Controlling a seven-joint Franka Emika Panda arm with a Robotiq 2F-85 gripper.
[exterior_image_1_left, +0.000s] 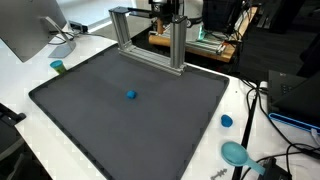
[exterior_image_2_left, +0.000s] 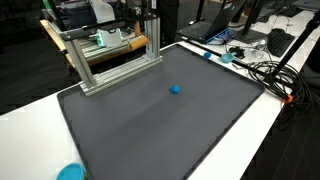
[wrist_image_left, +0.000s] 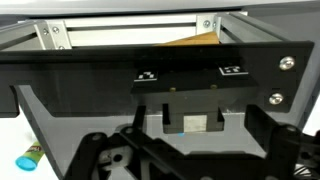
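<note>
In the wrist view my gripper stands open, its dark fingers apart at the lower middle. Past them a wide black bar (wrist_image_left: 80, 76) with printed marks crosses the view. Between the fingers a small grey patch shows in a dark square surround; I cannot tell what it is. A small blue object (exterior_image_1_left: 131, 94) lies on the dark grey mat (exterior_image_1_left: 100, 120), and both exterior views show this blue object. The gripper itself is hard to make out in the exterior views.
A metal frame (exterior_image_2_left: 120, 72) rises at one mat edge. A green roll-like item (exterior_image_1_left: 58, 66) stands by the far left edge. Beside the mat sit a blue disc (exterior_image_1_left: 226, 121), a teal round item (exterior_image_1_left: 238, 155) and black cables. Most of the mat is bare.
</note>
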